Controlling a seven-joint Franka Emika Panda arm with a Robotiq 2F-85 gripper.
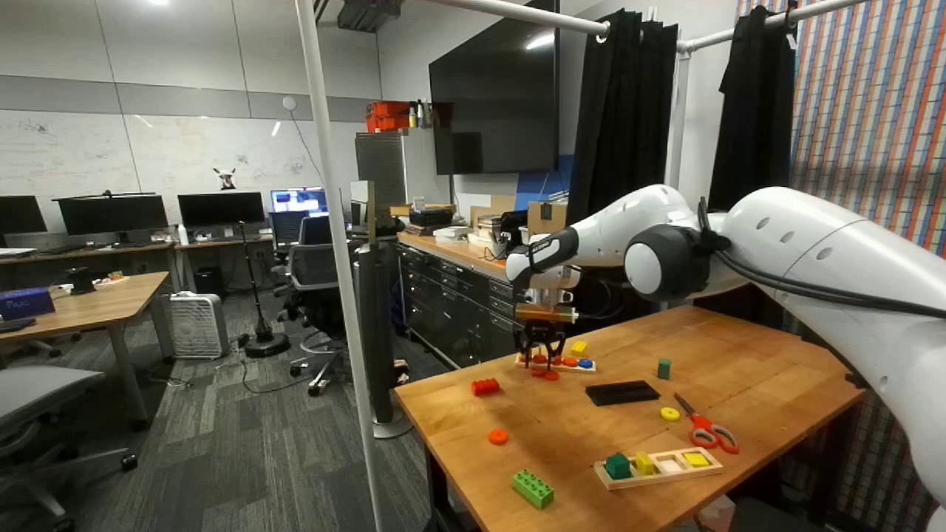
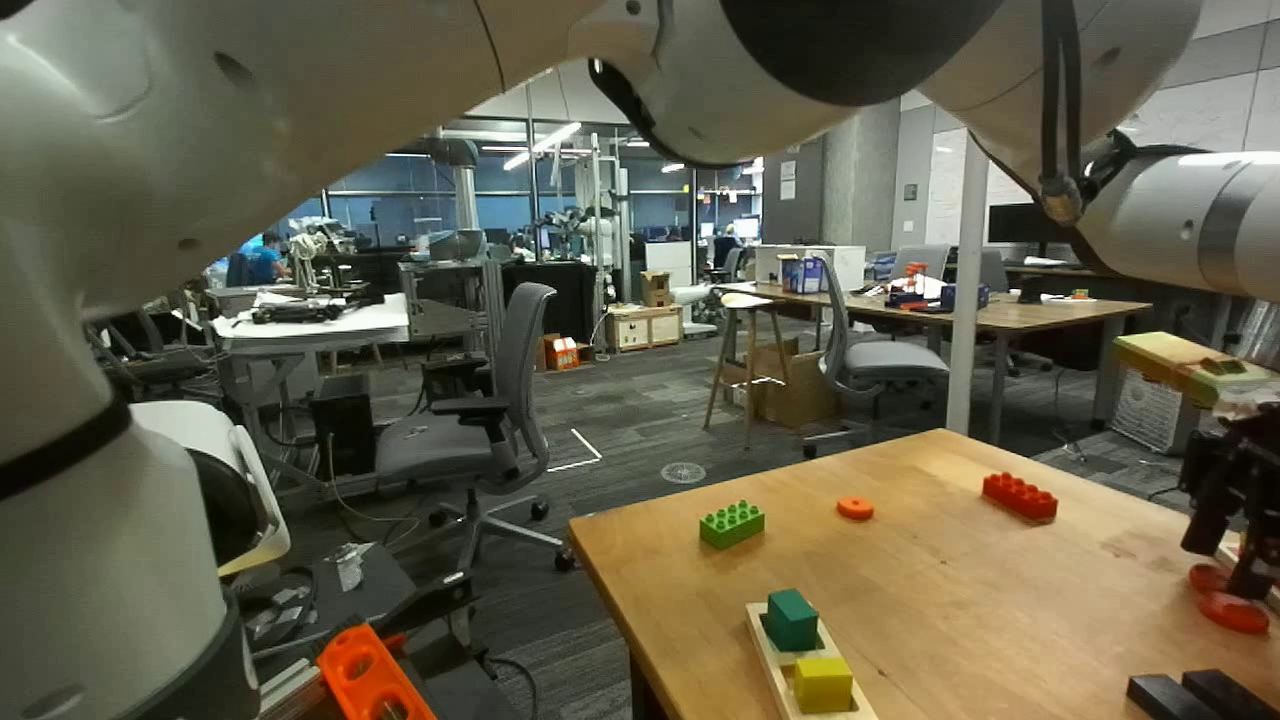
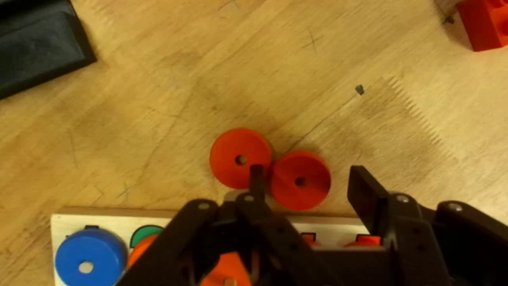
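Observation:
Two red discs with centre holes lie side by side on the table, the left disc close against the right disc. Over the right disc, my gripper has its fingers apart, with that disc showing in the gap. One fingertip overlaps the edge where the discs meet. Just behind them is the wooden peg tray, holding a blue disc and orange and red pieces, partly hidden by my gripper. In exterior view 1 the gripper is low at the tray's near side.
A yellow ring and scissors lie toward the right. Red brick, orange disc and green brick are along the left. A second tray stands in front. Mid-table is the black block.

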